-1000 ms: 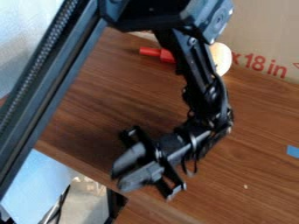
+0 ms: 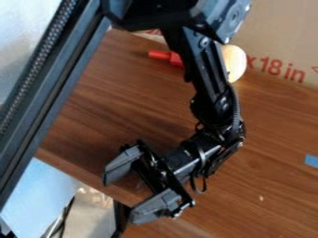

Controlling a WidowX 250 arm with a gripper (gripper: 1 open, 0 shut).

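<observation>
My black gripper [image 2: 137, 186] hangs low over the wooden table [image 2: 261, 149] near its left edge, its two grey-padded fingers spread wide apart with nothing seen between them. A red object [image 2: 166, 58] and a round cream-coloured object [image 2: 233, 61] lie at the back, partly hidden behind the arm.
A cardboard box [image 2: 280, 37] stands at the back right. A strip of blue tape [image 2: 311, 161] is on the table at the right. A black frame rail [image 2: 37, 102] runs down the left, and the table's edge drops away at the lower left.
The gripper's fingers have spread apart, and the wrist has shifted and turned slightly, moving a little left from where it was about a second ago.
</observation>
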